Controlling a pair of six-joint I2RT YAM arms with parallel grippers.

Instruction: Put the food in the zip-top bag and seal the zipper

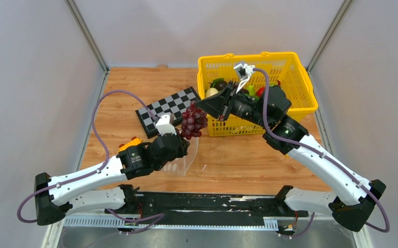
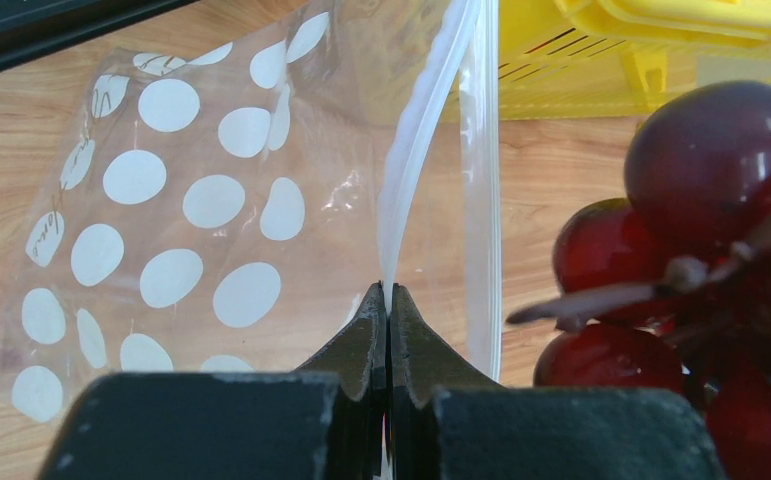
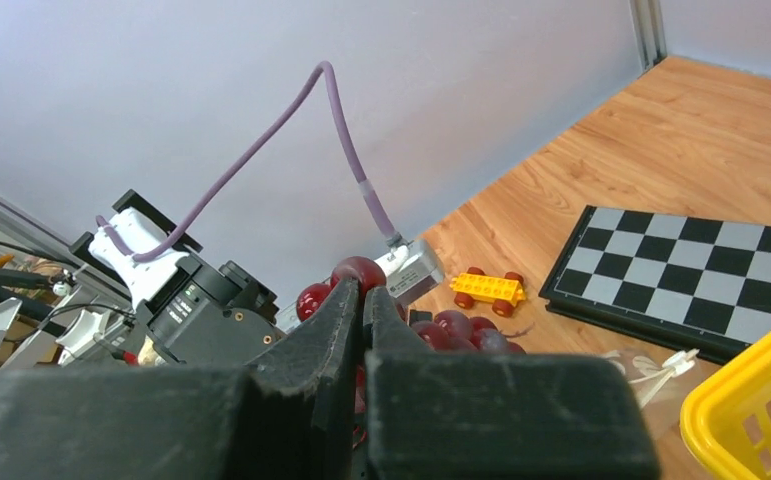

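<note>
The clear zip top bag [image 2: 311,255] with white dots lies in the left wrist view, its mouth strips [image 2: 480,200] parted towards the bottom. My left gripper is shut on the edge of one strip. A bunch of dark red grapes [image 1: 193,124] hangs from my right gripper [image 1: 202,105], which is shut at its top; the stem in the grip is hidden. In the left wrist view the grapes [image 2: 716,170] are at the right, beside the bag mouth and outside it. From above, the grapes and left arm cover most of the bag [image 1: 190,157].
A yellow basket [image 1: 310,98] with toy vegetables stands at the back right, under the right arm. A checkerboard [image 1: 171,106] lies behind the left gripper, and a yellow toy car [image 3: 488,289] sits to the left. The front right of the table is clear.
</note>
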